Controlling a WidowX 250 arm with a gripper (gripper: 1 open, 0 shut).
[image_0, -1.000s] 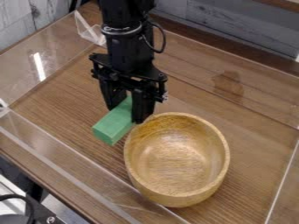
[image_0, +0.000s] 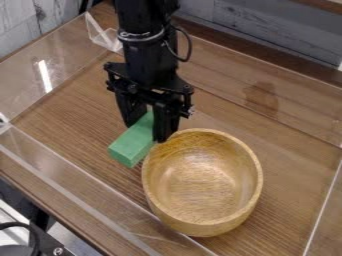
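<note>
A black robot arm hangs from the top middle, its gripper (image_0: 150, 122) low over the wooden table, shut on a green block (image_0: 131, 146). The block's lower end shows below the fingers, just left of a wide, empty beige bowl (image_0: 202, 183). Whether the block rests on the table or hangs just above it, I cannot tell.
The wooden table (image_0: 271, 118) is mostly clear at the back right and at the left. Clear plastic edging runs along the table's left and near sides. A grey wall stands at the back.
The arm and green block have shifted very slightly; otherwise the scene looks the same.
</note>
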